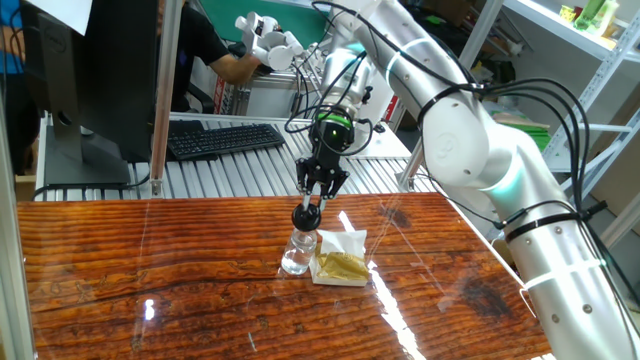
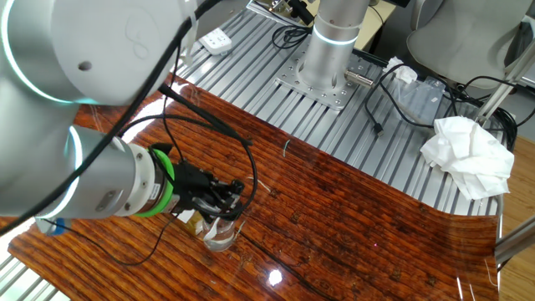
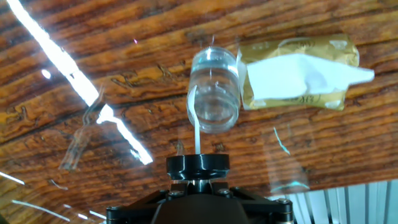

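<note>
A clear glass jar (image 1: 298,252) stands upright on the glossy wooden table. My gripper (image 1: 316,193) is shut on a black round lid (image 1: 306,218), which hangs just over the jar's mouth in exterior view 1. From the wrist, the black lid (image 3: 198,166) shows edge-on, and a thin white stick (image 3: 196,127) reaches from it across the left part of the jar (image 3: 214,93). Whether the stick's tip is inside the jar or in front of it, I cannot tell. In exterior view 2 the arm and cables partly cover the jar (image 2: 219,239).
Touching or almost touching the jar is a gold tissue pack (image 3: 323,53) with white tissue (image 3: 292,78) sticking out. The wooden table (image 1: 130,270) is mostly bare elsewhere. A keyboard (image 1: 225,141) and monitor (image 1: 95,90) stand behind it; crumpled white cloth (image 2: 466,157) lies beyond its edge.
</note>
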